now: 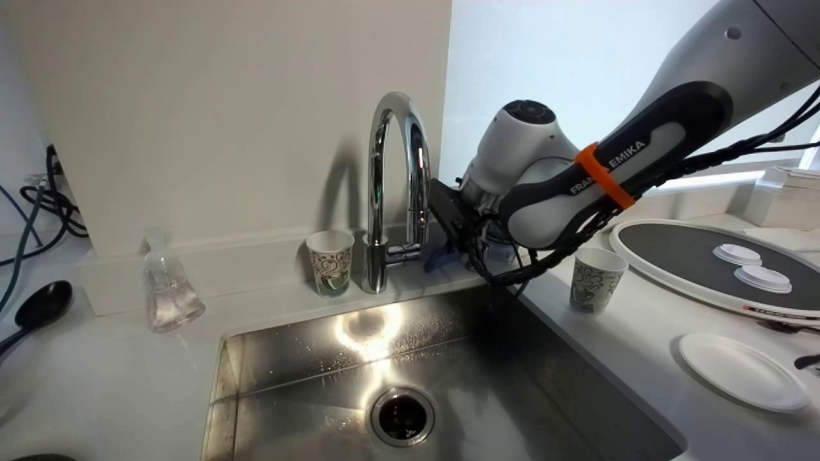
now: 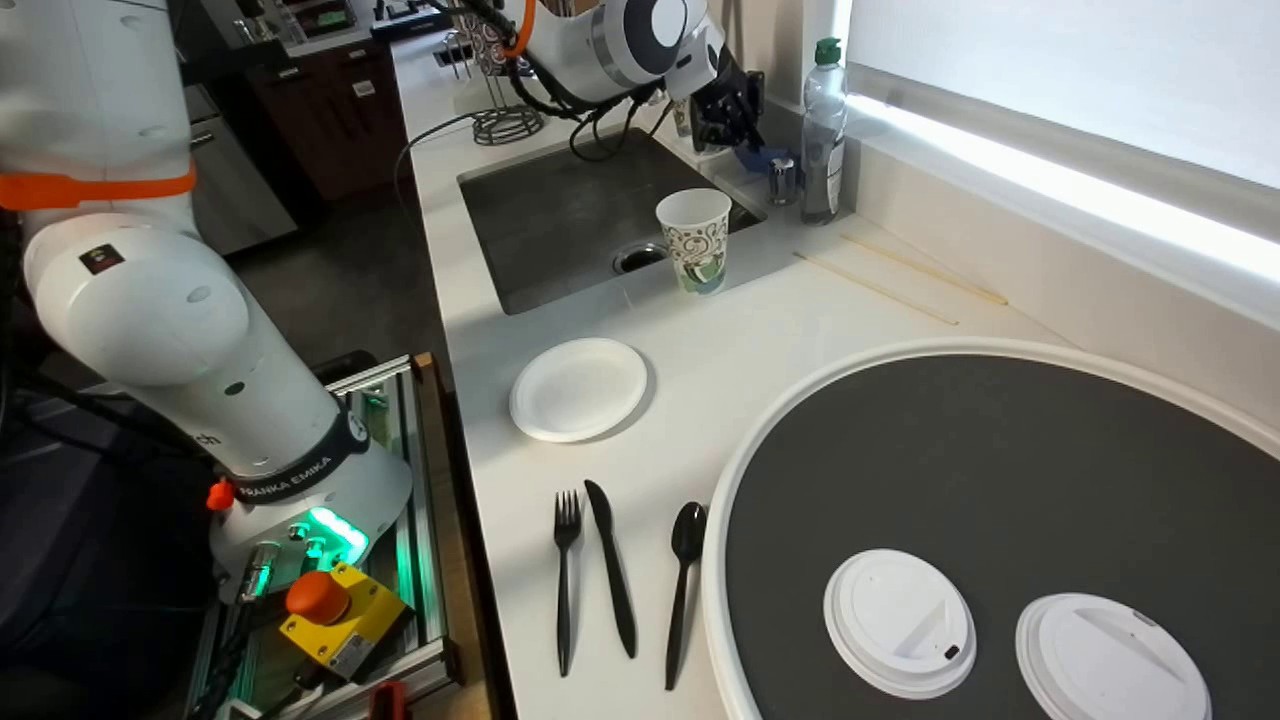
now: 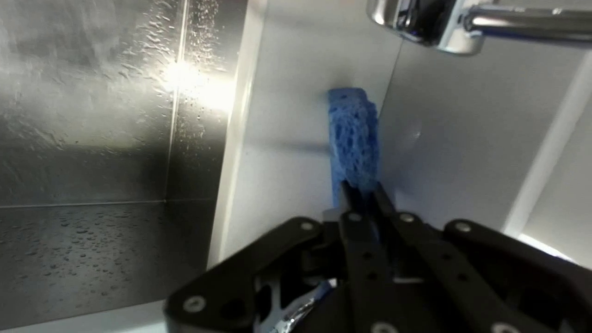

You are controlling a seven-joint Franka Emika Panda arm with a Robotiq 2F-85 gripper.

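Observation:
A blue sponge (image 3: 353,138) stands on the white ledge between the sink and the back wall, its porous side showing in the wrist view. My gripper is shut on its near end, and the far end sticks out toward the faucet. In exterior view 1 part of the sponge (image 1: 441,258) shows just right of the faucet, partly hidden behind the arm's hand. Whether its underside touches the ledge is hard to tell.
The chrome faucet (image 1: 377,192) rises close left of my hand. Paper cups stand on both sides, one left of the faucet (image 1: 332,264) and one on the right counter (image 1: 597,280). A soap bottle (image 2: 822,138) is near the wall. The sink basin (image 1: 307,399) is empty.

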